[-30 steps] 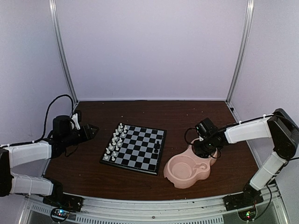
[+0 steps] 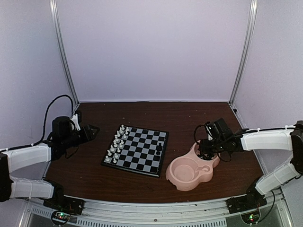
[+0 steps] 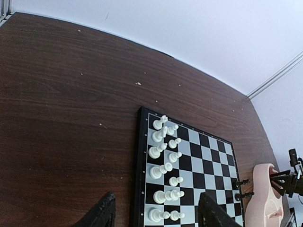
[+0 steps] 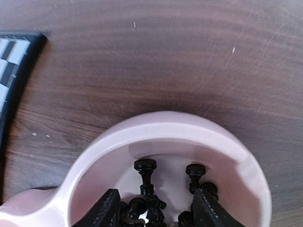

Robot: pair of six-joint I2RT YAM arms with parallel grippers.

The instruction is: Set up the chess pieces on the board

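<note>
The chessboard [image 2: 140,148] lies flat on the brown table. White pieces [image 2: 116,144] stand in two rows along its left side, and two black pieces [image 2: 159,149] stand near its right edge. More black pieces [image 4: 146,176] lie jumbled in the rear bowl of the pink container [image 4: 163,118]. Over that bowl my right gripper is open, its fingers [image 4: 108,208] on either side of a few of these pieces, none gripped. My left gripper is open and empty, held above the table to the left of the board in the top view.
The front bowl [image 2: 184,174] of the container looks empty. A narrow strip of bare table separates container and board. Behind the board the table [image 2: 156,113] is clear, with pale walls around it.
My right arm has drawn back to the right and its forearm has lowered, so more of the rear bowl shows. The left arm, board and container look unmoved.
</note>
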